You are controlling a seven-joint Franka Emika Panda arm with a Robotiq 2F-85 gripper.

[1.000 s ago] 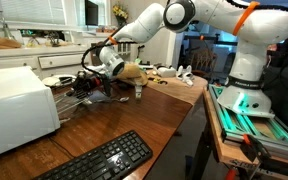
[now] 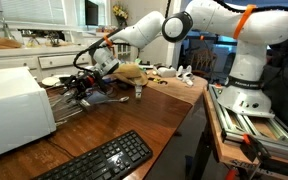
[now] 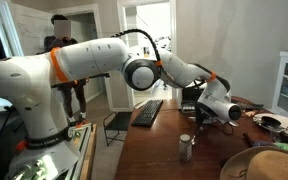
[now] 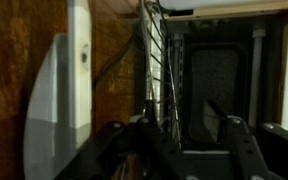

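Note:
In exterior view 1 my gripper [image 2: 82, 78] is at the wire dish rack [image 2: 69, 104], beside the white box. The wrist view looks down on the rack's wires [image 4: 165, 75] and a dark tray [image 4: 213, 85]. At the bottom of that view, the dark fingers [image 4: 144, 135] stand apart, and I see nothing clearly held between them. A grey blade-like shape [image 4: 46, 110] and a pale upright strip [image 4: 79, 75] lie left of the gripper. Exterior view 2 shows the arm's wrist [image 3: 216, 92] reaching over the table, its fingertips hard to make out.
A black keyboard [image 2: 104, 157] lies at the front, with a white box [image 2: 14, 110] to its left. A small shaker [image 3: 185, 148] stands on the open tabletop. Behind the gripper is a pale round plate; a woven round item [image 3: 269, 165] sits nearby.
The arm's end has moved left in exterior view 1, toward the white box and over the rack. The keyboard, shaker and box have stayed put.

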